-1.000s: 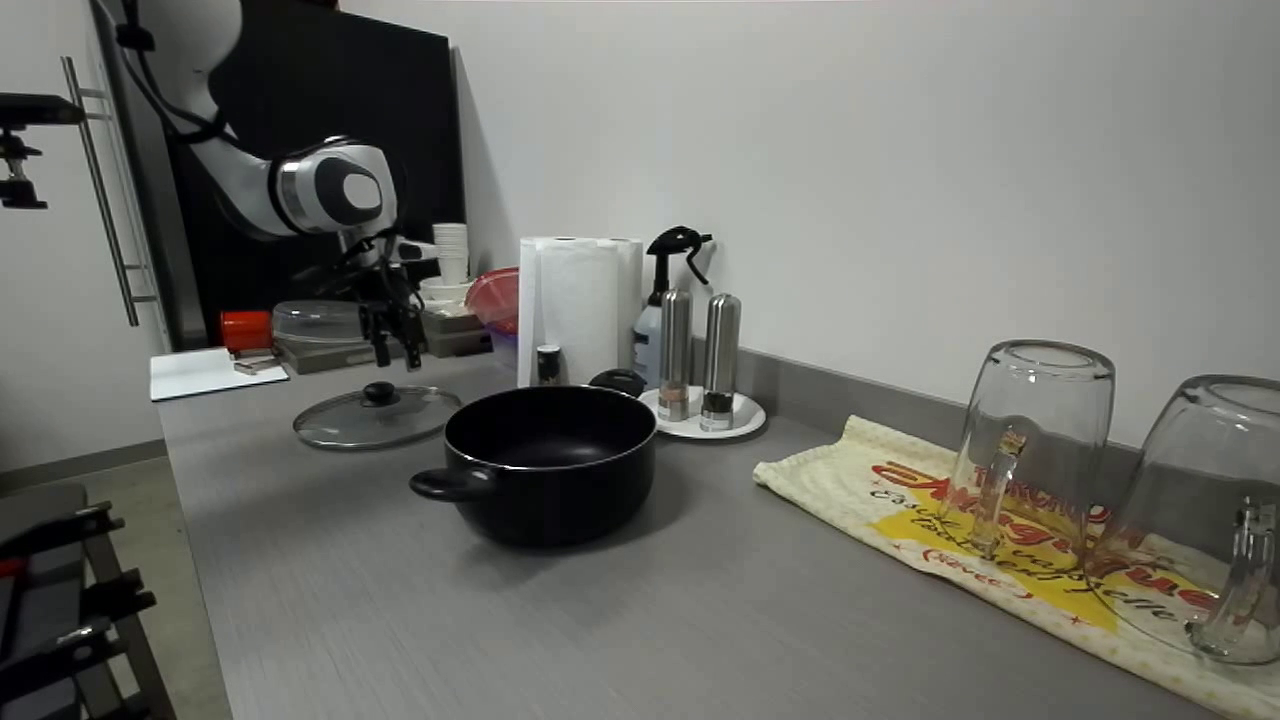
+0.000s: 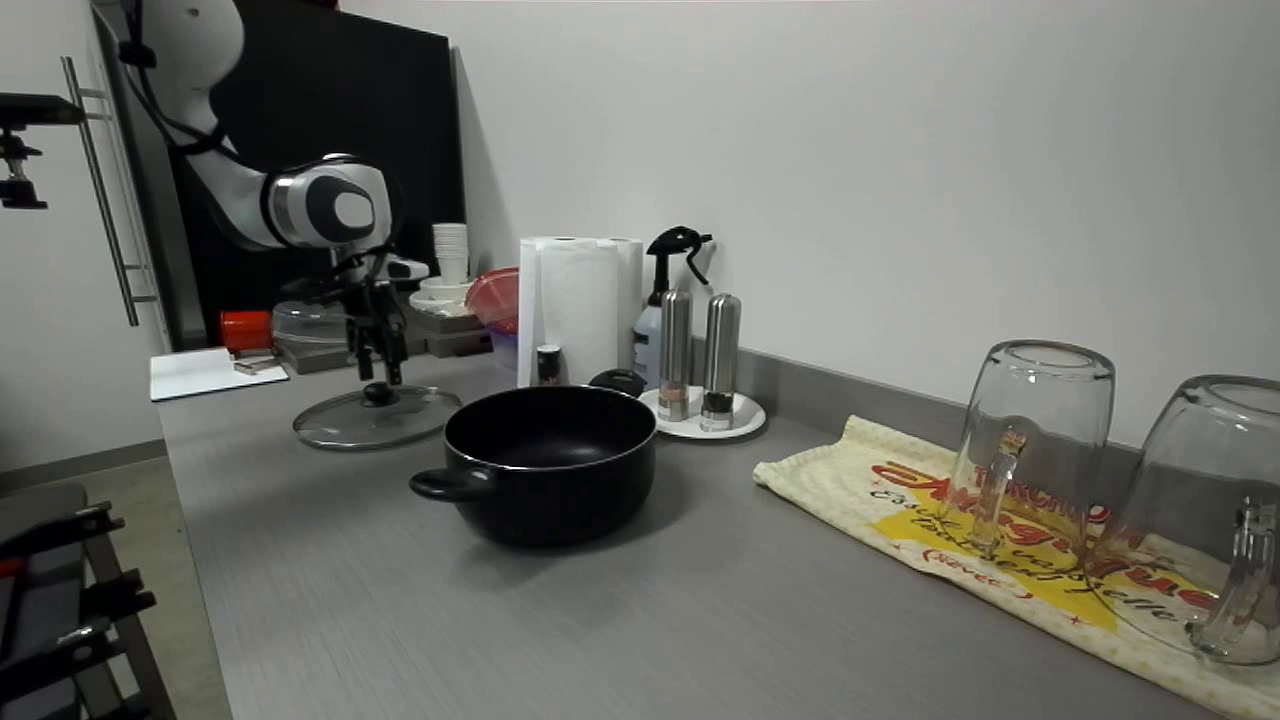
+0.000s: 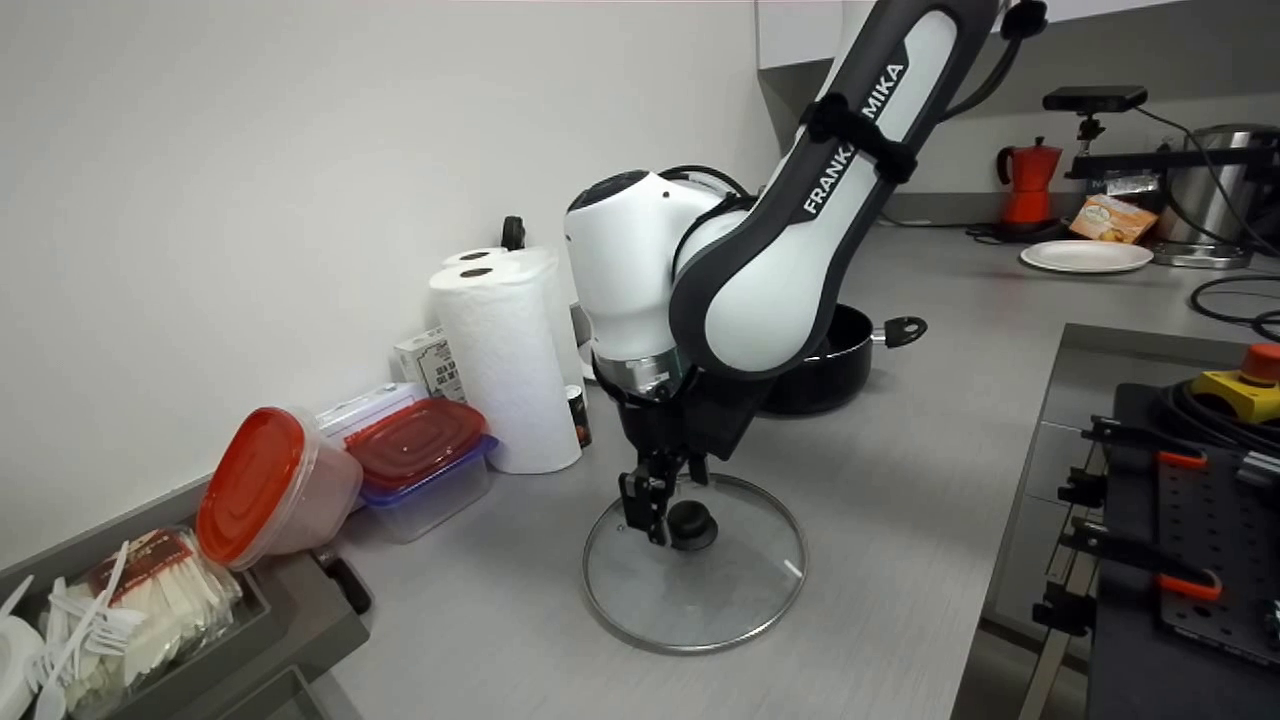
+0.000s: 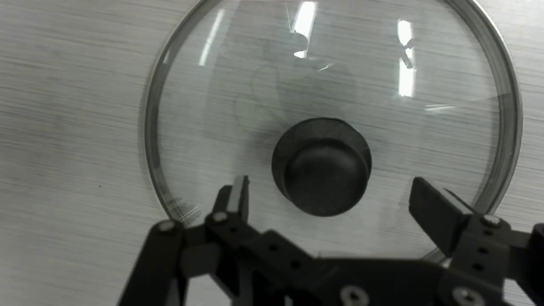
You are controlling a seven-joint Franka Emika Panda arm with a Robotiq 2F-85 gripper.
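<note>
A round glass lid [image 3: 690,594] with a metal rim lies flat on the counter, its black knob [image 4: 326,171] pointing up. Close above it is my gripper, open, with nothing held; in the wrist view the knob appears between and slightly beyond the two fingertips. In exterior view 1 the gripper [image 2: 379,370] hangs just over the knob, and in exterior view 2 its fingers [image 3: 644,510] reach down beside it. An uncovered black pot [image 2: 549,494] stands on the counter to the right of the lid in exterior view 1; the arm partly covers it in exterior view 2.
Paper towel rolls [image 2: 582,314] and a white plate [image 2: 744,420] with two steel mills stand along the wall. Glass mugs [image 2: 1032,444] rest upside down on a cloth. Plastic containers [image 3: 426,468] sit near the lid. The front of the counter is clear.
The gripper has come down towards the lid's knob and shifted slightly left in exterior view 1. Lid and pot lie where they were.
</note>
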